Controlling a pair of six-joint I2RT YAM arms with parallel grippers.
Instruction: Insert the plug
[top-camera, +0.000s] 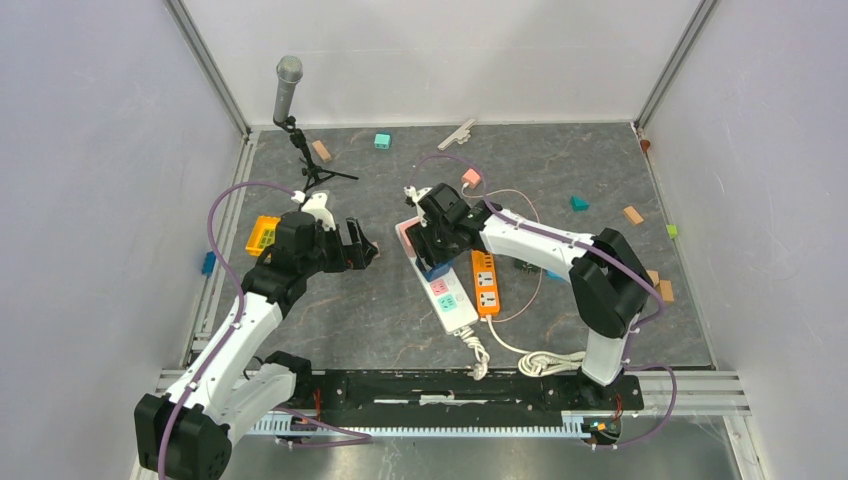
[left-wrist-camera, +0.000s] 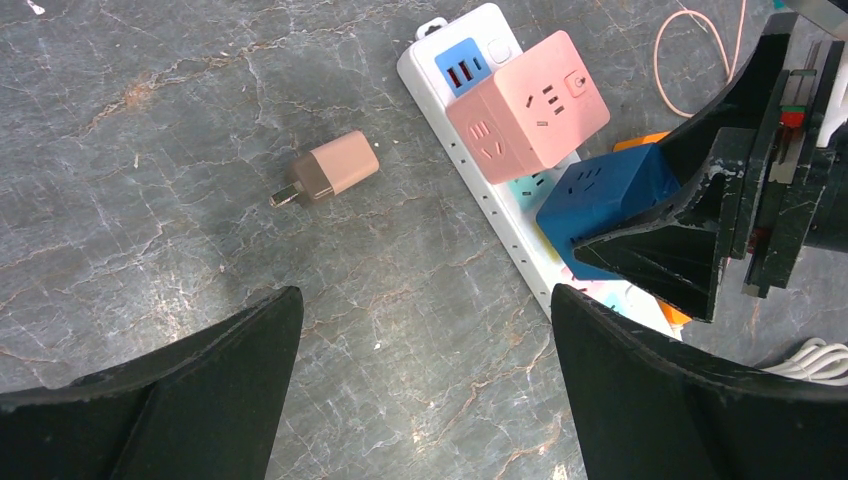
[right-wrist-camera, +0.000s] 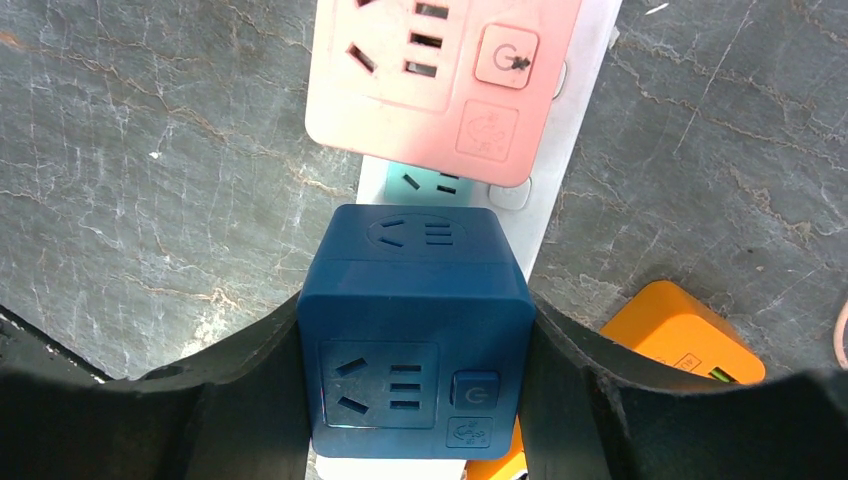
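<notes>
My right gripper is around a dark blue cube socket (right-wrist-camera: 415, 320), fingers at both its sides, above the white power strip (top-camera: 450, 310). In the left wrist view the blue cube (left-wrist-camera: 595, 195) sits at the strip, beside a pink cube socket (left-wrist-camera: 530, 110). A pale brown plug adapter (left-wrist-camera: 335, 165) with metal prongs lies on the table left of the strip. My left gripper (top-camera: 355, 245) stands open above that area, nothing between its fingers.
An orange power strip (top-camera: 486, 285) lies right of the white one, with coiled cables (top-camera: 545, 362) in front. A microphone stand (top-camera: 300, 140) and yellow tray (top-camera: 258, 235) are at left. Small blocks are scattered around.
</notes>
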